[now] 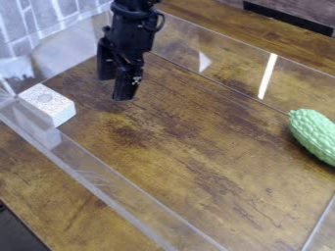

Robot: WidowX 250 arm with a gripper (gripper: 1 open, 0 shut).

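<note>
A black robot arm reaches down from the top of the view, with its gripper (116, 78) open above the back-left part of the wooden floor. Nothing shows between its fingers. A white patterned box (47, 106) sits at the left by the clear wall, and a green bumpy vegetable-like object (312, 133) lies at the right edge.
Transparent walls border the wooden work area on the left, back and right. A pale cloth (39, 34) hangs behind at the top left. The middle and front of the floor are clear.
</note>
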